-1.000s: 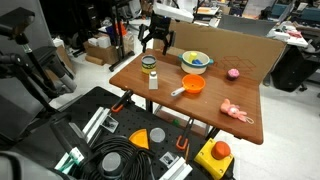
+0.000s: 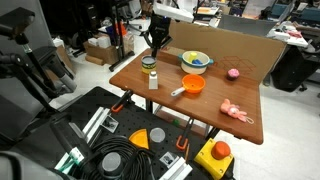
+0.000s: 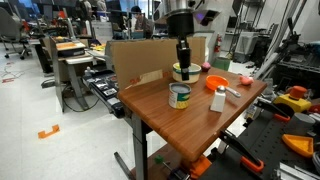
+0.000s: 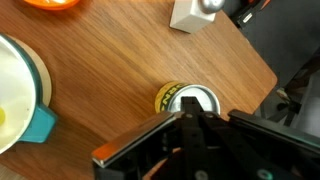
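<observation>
A tin can (image 2: 148, 65) with a yellowish label stands near the left end of the wooden table; its round top (image 4: 201, 97) faces up in the wrist view. Above it hangs my gripper (image 3: 183, 54), pointing down and clear of the can. Its fingers are together, with nothing showing between them. From the wrist, the dark fingers (image 4: 165, 138) overlap part of the can. A small white bottle (image 2: 153, 82) stands beside the can, towards the table's front edge. The white bowl (image 2: 188, 67) with teal handles is further back, holding something yellow and blue.
An orange bowl (image 2: 194, 85) sits mid-table, near a pale-handled utensil (image 2: 178, 92). Towards the right lie a pink toy-like object (image 2: 236, 111) and a small reddish round item (image 2: 233, 74). A brown panel (image 2: 228, 48) rises along the back edge. Bare wood separates the orange bowl and the pink object.
My gripper's fingers stood apart about a second ago and are together now. The arm stays in about the same place above the can, and the table objects have not moved.
</observation>
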